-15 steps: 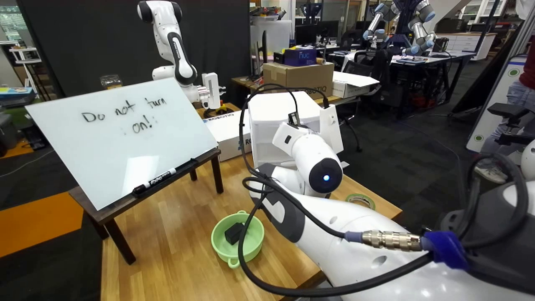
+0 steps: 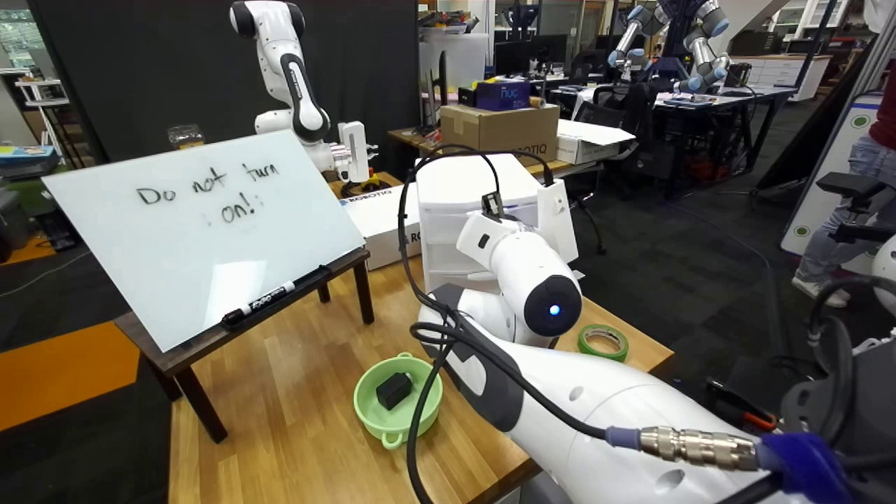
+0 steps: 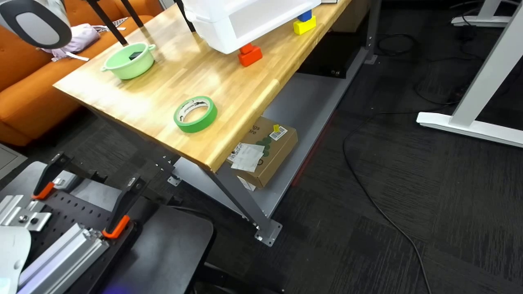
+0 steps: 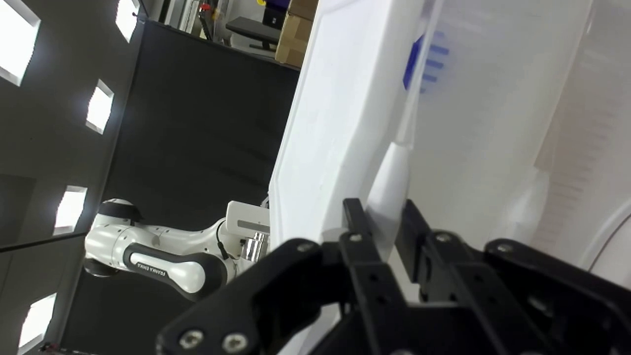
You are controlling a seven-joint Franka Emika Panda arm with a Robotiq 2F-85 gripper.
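Note:
In the wrist view my gripper is shut on a white tapered piece (image 4: 388, 183), which looks like the handle of the plastic drawer unit. Behind it spreads the unit's translucent drawer front (image 4: 479, 136). From exterior view 1, the white drawer unit (image 2: 449, 222) stands on the table, partly covered by my arm (image 2: 521, 273), and my fingers are hidden. A clear, white-edged drawer (image 3: 272, 19) shows at the top of exterior view 2; the gripper is out of sight there.
Near the table's edge lies a green tape roll (image 3: 196, 115). A green bowl (image 2: 365, 403) holds a black block (image 2: 393, 390). The whiteboard (image 2: 210, 227) stands at left with a marker (image 2: 260, 302). Red (image 3: 250, 55) and yellow (image 3: 305, 24) blocks sit by the drawer.
My wrist has shifted slightly right and down in exterior view 1, and the forearm and its cable have swung. More of the tape roll shows. The bowl and whiteboard are unmoved.

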